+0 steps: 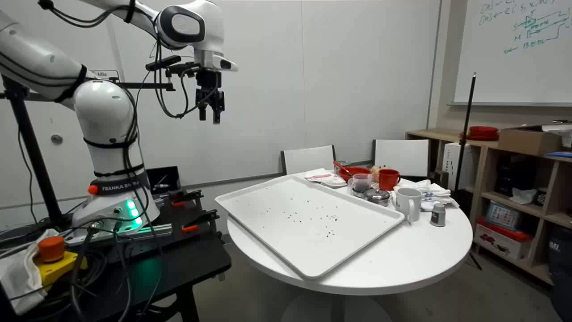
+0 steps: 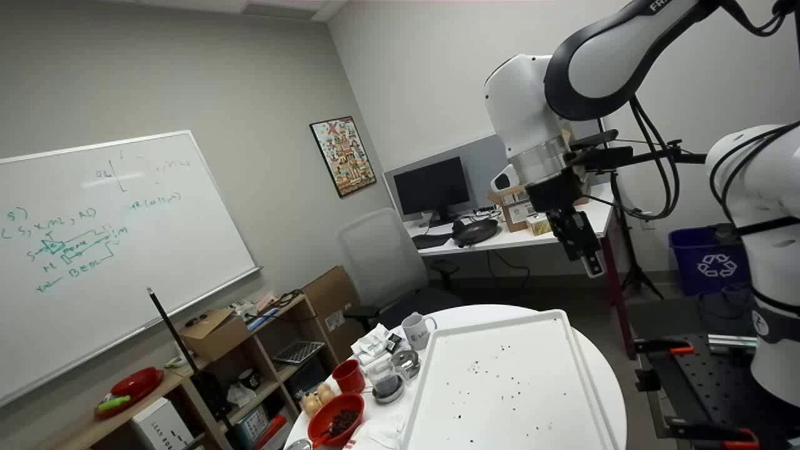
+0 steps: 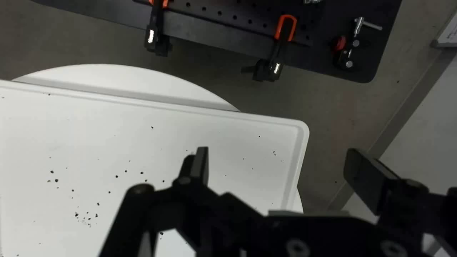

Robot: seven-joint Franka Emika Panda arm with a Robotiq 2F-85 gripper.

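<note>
My gripper (image 1: pixel 209 115) hangs high in the air, left of the round table and well above the white tray. In the wrist view its fingers (image 3: pixel 200 167) stand wide apart, open, with nothing between them. Below lies the white tray (image 1: pixel 268 214), flat on the table, with many small dark crumbs scattered over it. One rounded corner of the tray (image 3: pixel 295 128) shows beneath the gap of the gripper. At the table's far side, a red bowl (image 2: pixel 341 416) holds dark bits, and a red utensil leans in it.
Crowded beside the tray are a red mug (image 1: pixel 389 179), a grey mug (image 1: pixel 409 204), a clear cup (image 1: pixel 360 184), a small grey shaker (image 1: pixel 438 214) and white cloths (image 1: pixel 324 177). Clamps (image 3: pixel 267 64) jut from the black robot bench. Air around the gripper is free.
</note>
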